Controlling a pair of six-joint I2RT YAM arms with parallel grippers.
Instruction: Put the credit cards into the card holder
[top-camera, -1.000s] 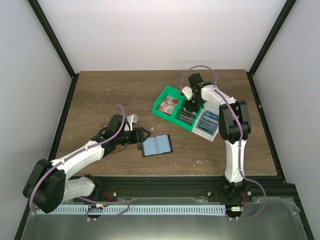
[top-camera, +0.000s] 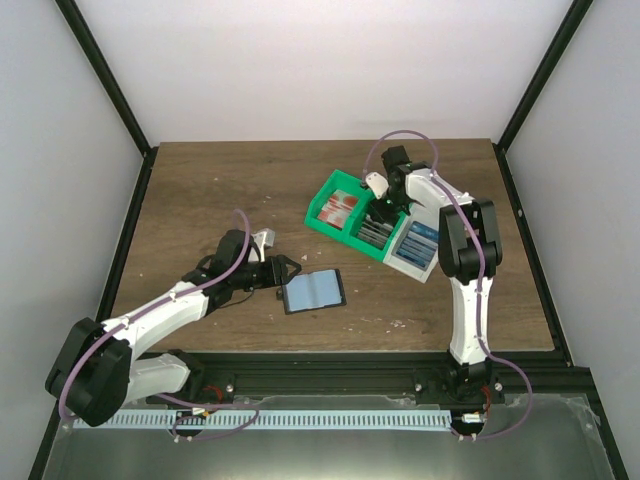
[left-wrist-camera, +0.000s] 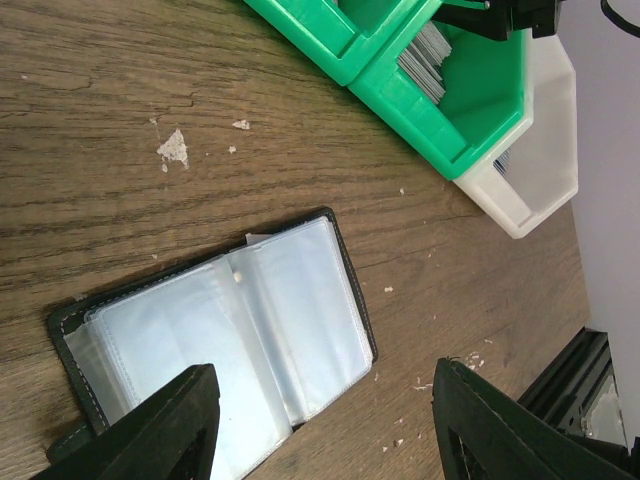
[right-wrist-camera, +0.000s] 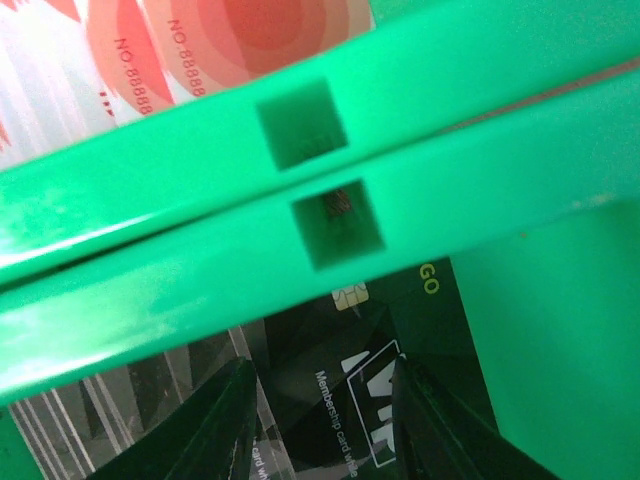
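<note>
The open card holder (left-wrist-camera: 290, 300), black-edged with clear sleeves, lies flat on the table. My left gripper is open above its near side, nothing between the fingers. In the middle green bin stand black cards (right-wrist-camera: 300, 355), spread in a row. Over them is my right gripper, its fingers apart with the front black card showing between them. Whether the fingers touch that card cannot be told. Red-and-white cards (right-wrist-camera: 230, 35) fill the neighbouring green bin; blue cards (top-camera: 416, 245) rest in the white bin.
The green bin walls (right-wrist-camera: 180, 290) run close in front of my right fingers. A white bin (top-camera: 407, 268) adjoins the green ones on the right. Bare wooden table (top-camera: 240, 175) lies left of the bins and between them and the holder.
My right arm has shifted very slightly to the right over the middle bin. The left arm, the holder and the bins stay where they were.
</note>
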